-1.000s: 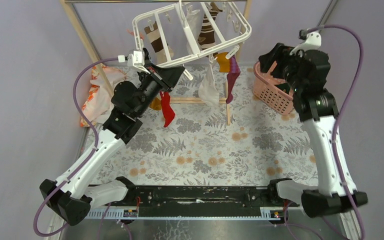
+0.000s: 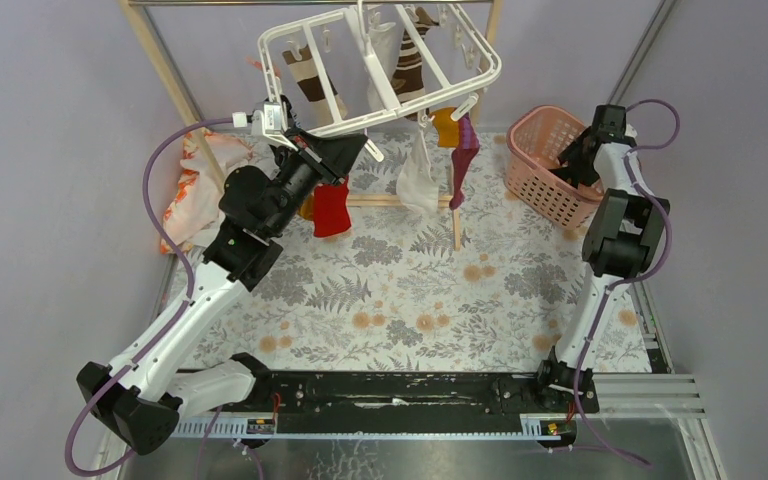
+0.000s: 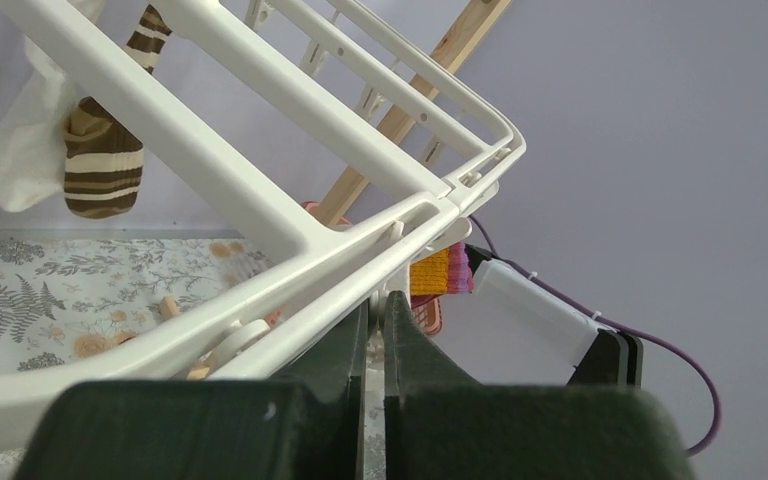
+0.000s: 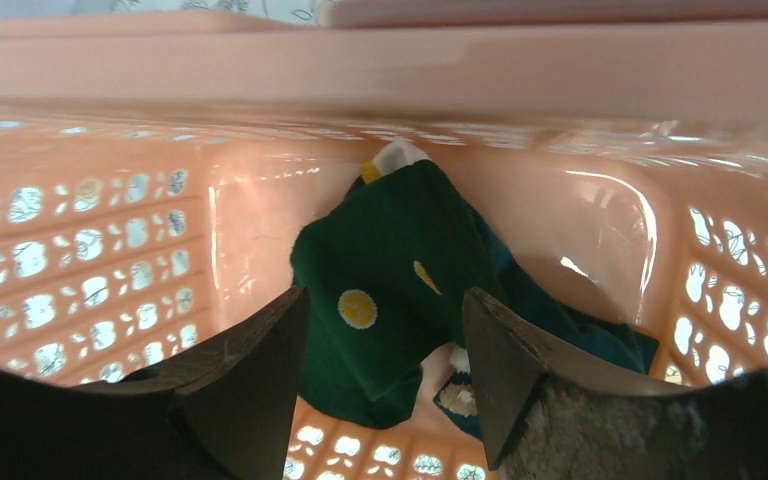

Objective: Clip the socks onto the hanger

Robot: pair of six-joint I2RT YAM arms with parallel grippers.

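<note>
My left gripper is shut on the white frame of the clip hanger (image 2: 386, 85), holding it high at the back. Socks hang from it: striped brown (image 3: 102, 165), white (image 2: 418, 180), red (image 2: 331, 208), yellow and purple (image 2: 462, 165). My right gripper is inside the pink basket (image 2: 552, 190), its fingers apart just over dark green socks (image 4: 395, 260) with yellow dots, lying on the basket floor. Nothing shows between its fingers.
A wooden rack stands behind the hanger. An orange and white cloth bundle (image 2: 185, 205) lies at the back left. The floral mat (image 2: 410, 310) is clear in the middle and front.
My right arm has moved back and down into the pink basket. The left arm and hanger are almost still; the hanging socks sway slightly.
</note>
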